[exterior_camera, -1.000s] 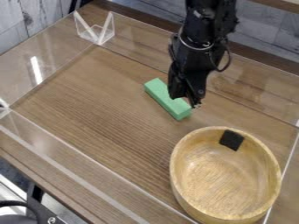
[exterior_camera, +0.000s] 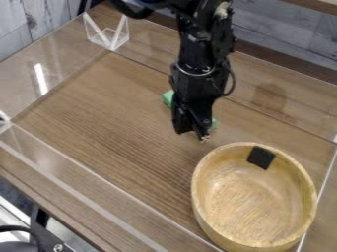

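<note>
The black robot gripper is low over the middle of the wooden table, in front of a green block that it largely hides. Its fingertips look close together; whether anything is between them is hard to see. Only edges of the green block show either side of the arm, so I cannot tell whether they touch.
A large tan round bowl with a black patch sits at the front right. A clear plastic object stands at the back left. The left and middle front of the wooden table are clear.
The gripper has moved left and down from above and right of the green block to in front of it, now covering most of the block.
</note>
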